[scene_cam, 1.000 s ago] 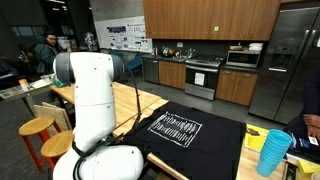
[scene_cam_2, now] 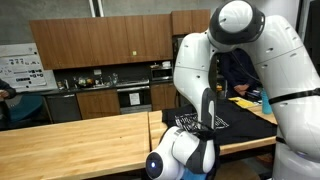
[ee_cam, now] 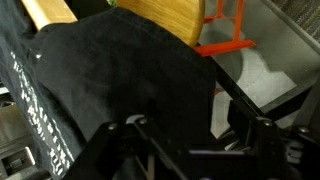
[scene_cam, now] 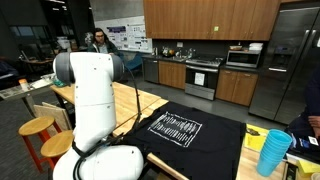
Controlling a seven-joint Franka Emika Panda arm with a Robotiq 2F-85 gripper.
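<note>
A black cloth with white printing (scene_cam: pixel 175 128) lies spread on the table. In the wrist view the same cloth (ee_cam: pixel 115 65) fills the left and middle, with its edge by the table's wooden rim. My gripper is at the bottom of that view, its dark fingers standing apart over the cloth's edge. It is hard to tell dark fingers from dark cloth, and no clear grip on the fabric shows. In exterior view 2 the printed cloth (scene_cam_2: pixel 205 122) is partly hidden by the arm.
Blue cups (scene_cam: pixel 273 152) stand at the table's right end, beside yellow and white items. Wooden stools (scene_cam: pixel 40 126) are at the left. The bare wooden tabletop (scene_cam_2: pixel 85 140) is otherwise clear. A person (scene_cam: pixel 100 42) is in the background.
The person in the background has moved to the right. The arm and the cloth show no visible change in exterior view 1.
</note>
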